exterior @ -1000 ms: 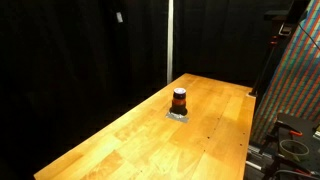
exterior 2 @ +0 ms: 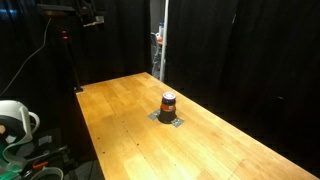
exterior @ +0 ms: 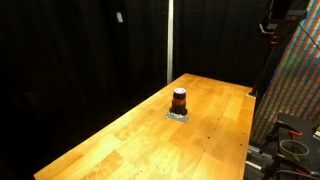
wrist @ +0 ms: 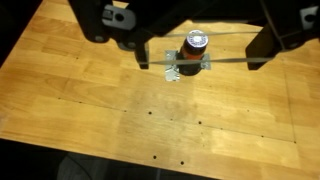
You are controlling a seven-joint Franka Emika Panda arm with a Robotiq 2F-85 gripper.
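A dark cylinder with a pale top and an orange-red band (exterior: 179, 103) stands upright on the wooden table, with grey patches around its base. The same cylinder (exterior 2: 168, 107) shows near the middle of exterior view 2. From above, the wrist view shows its round top (wrist: 197, 40) between the fingers of my gripper. The fingers are wide open and hold nothing. Thin greyish strips cross the view between the fingers, in front of the cylinder; what they are is unclear.
The wooden table (exterior 2: 130, 125) is otherwise clear, with a few small dark holes. Black curtains hang behind it. Beyond the table's edge, a cluttered area with a round container (exterior: 294, 149) lies at the lower right.
The dark arm parts at the upper right have shifted slightly. The cylinder stands in the same place.
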